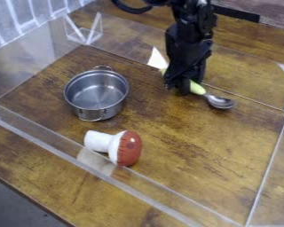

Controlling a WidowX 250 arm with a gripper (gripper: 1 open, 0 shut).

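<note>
My black gripper (186, 75) comes down from the top centre onto a spoon with a pale green handle and a silver bowl (219, 104), shut on its handle near a white triangular piece (159, 58). The fingertips are dark and hard to make out.
A steel pot (96, 93) stands on the wooden table (192, 177) at left. A white and red mushroom-shaped object (116, 144) lies at lower left. The middle and right foreground are clear, bordered by clear panels.
</note>
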